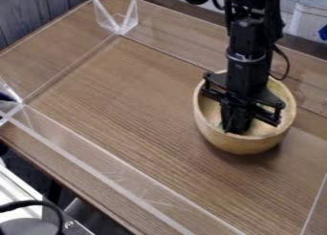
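My black gripper [238, 107] reaches down from the top into a round light wooden bowl [243, 140] on the right of the table. Its fingers sit low inside the bowl and hide most of what is in it; only a small bit of pale green shows behind them. Whether anything is between the fingertips is hidden.
The wooden table [115, 86] is clear on the left and in front. Clear plastic walls run along its edges. Dark cables lie at the lower left, off the table's edge.
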